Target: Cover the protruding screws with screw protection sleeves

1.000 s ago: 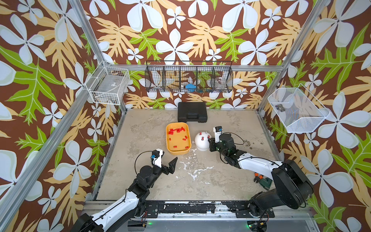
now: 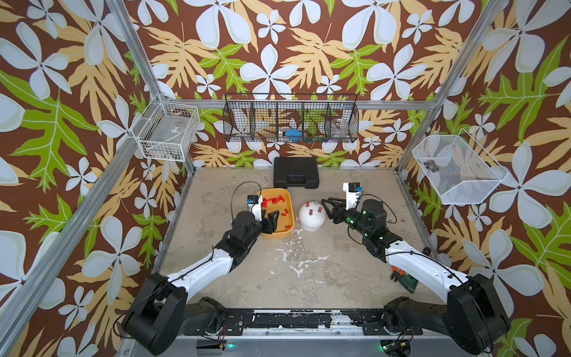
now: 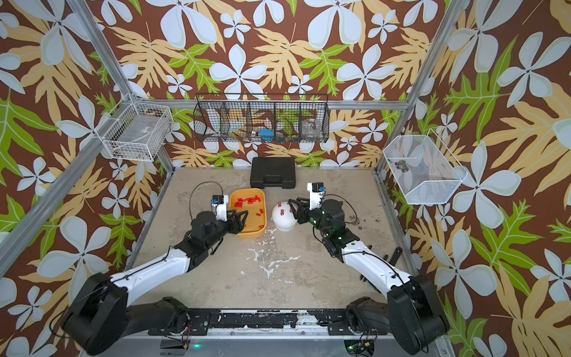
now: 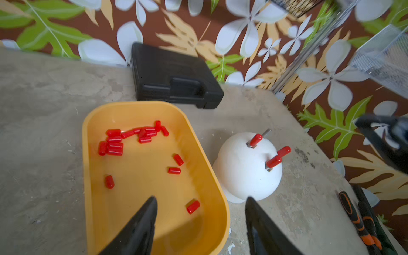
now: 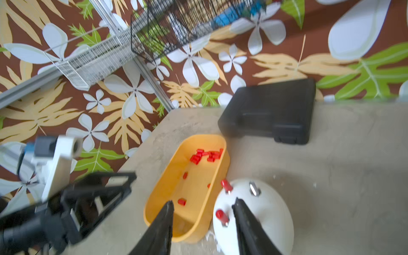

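Note:
A white dome (image 4: 246,170) carries protruding screws; several wear red sleeves (image 4: 273,160), while one bare metal screw (image 5: 254,189) shows. Loose red sleeves (image 4: 114,145) lie in an orange bin (image 4: 220,199) left of the dome. My left gripper is over the bin's near part, open, with nothing between its fingers. My right gripper is raised beside the dome on its right, open and empty, its fingertips framing the dome's left part in the right wrist view.
A black case (image 2: 296,172) lies at the back. Wire baskets (image 2: 290,122) hang on the frame above. Tools (image 2: 406,281) lie at the right edge. The table's front middle is clear.
My left arm has moved forward and up to the bin from the front left. My right arm has lifted and shifted slightly right from the dome.

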